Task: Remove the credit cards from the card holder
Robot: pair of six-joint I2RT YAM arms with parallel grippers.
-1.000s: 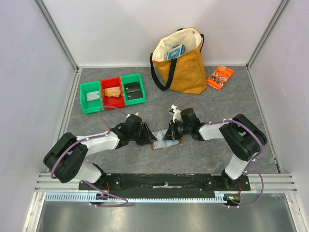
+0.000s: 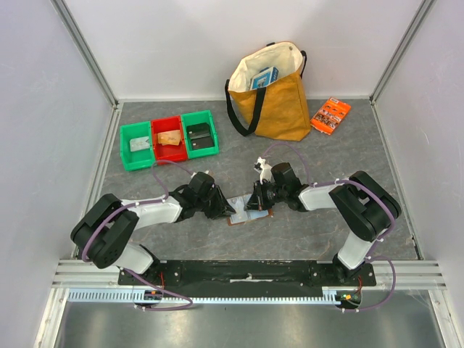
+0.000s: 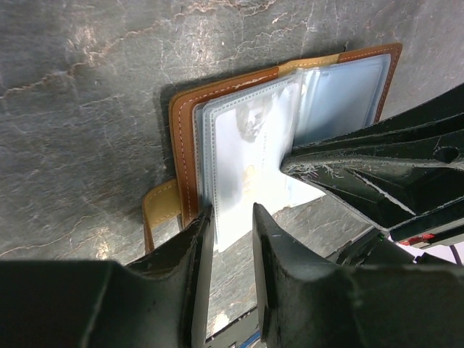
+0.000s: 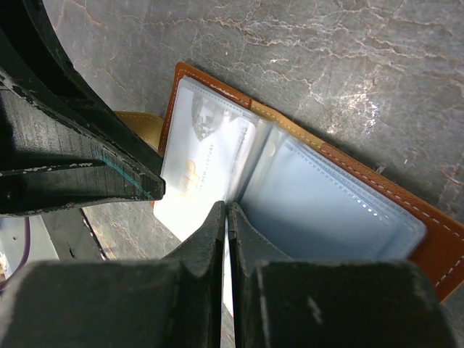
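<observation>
The brown card holder [image 2: 240, 222] lies spread open on the grey table, between both grippers. In the left wrist view a white card [image 3: 239, 163] shows through its clear left sleeves, and bluish sleeves [image 4: 326, 196] fill the right half in the right wrist view. At the holder's left side, my left gripper is part open, one fingertip by the edge of the sleeves and the other over the white card. My right gripper is shut near the fold, its fingertips on the clear sleeve edge; the pinched part is mostly hidden.
Green and red bins [image 2: 168, 158] stand at the back left, with card-like pieces in two of them and a dark item in the third. A mustard bag [image 2: 286, 112] and an orange packet [image 2: 330, 116] are at the back. Table right of the bins holds the mustard bag and orange packet.
The left arm has shifted slightly to the right and toward the front at the holder's left side. My right gripper and the card holder look unmoved.
</observation>
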